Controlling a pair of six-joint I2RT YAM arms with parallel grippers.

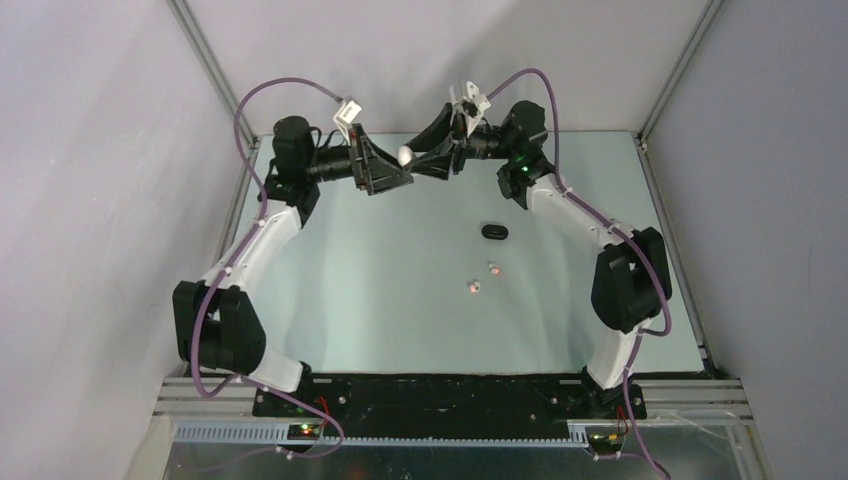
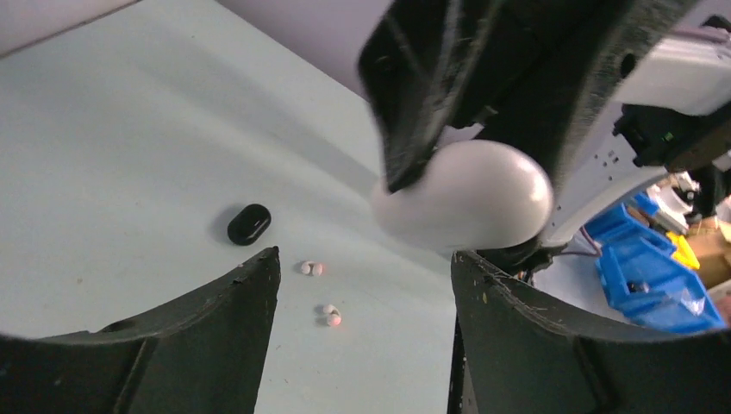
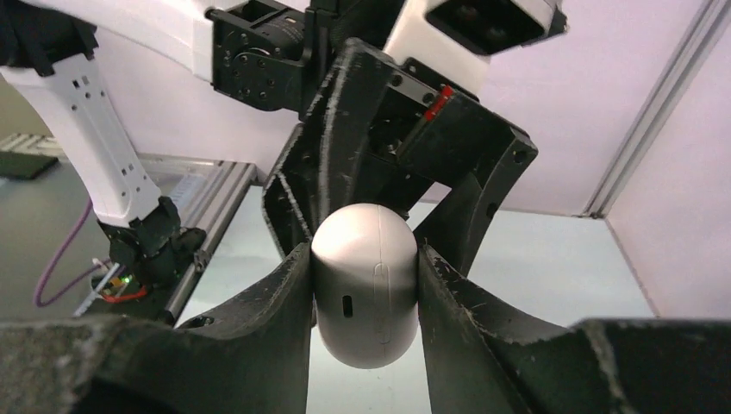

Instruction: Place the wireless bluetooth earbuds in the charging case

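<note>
The white charging case (image 1: pixel 405 156) is held up off the table by my right gripper, whose fingers are shut on its sides. In the right wrist view the case stands lengthwise with a dark slot on the near face, and its lid seam looks closed. My left gripper is open with nothing between its fingertips; the case (image 2: pixel 465 197) hangs just ahead of it, apart in the left wrist view. Two small white-and-pink earbuds, one (image 1: pixel 474 286) nearer the front and another (image 1: pixel 494 268) behind it, lie apart on the table.
A black oval object (image 1: pixel 495 232) lies on the pale table (image 1: pixel 380 300), behind the earbuds. The table's left front is bare. Both arms meet near the back edge, with little room between the grippers.
</note>
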